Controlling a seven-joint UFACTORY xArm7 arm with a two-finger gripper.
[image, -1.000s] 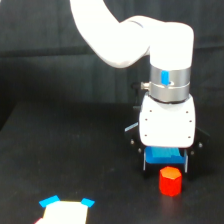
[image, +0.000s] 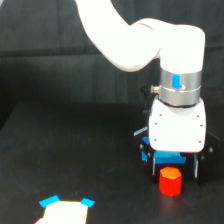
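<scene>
On the right of the camera view, my white gripper (image: 176, 175) points down over the dark table. Its black fingers (image: 155, 168) stand well apart, so it looks open. A blue thing (image: 170, 157) shows just under the hand, partly covered by it; whether the fingers touch it is unclear. A red, six-sided block (image: 170, 181) sits in front of the blue thing, low between the fingertips or just nearer the camera. Contact with the red block cannot be made out.
At the bottom left lies a cream-coloured piece (image: 66, 213) with blue corners (image: 87, 202), cut off by the frame's edge. The dark table (image: 70, 145) is otherwise clear across the left and middle.
The hand has come lower and slightly to the right, covering more of the blue thing. The red block and the cream piece look unmoved.
</scene>
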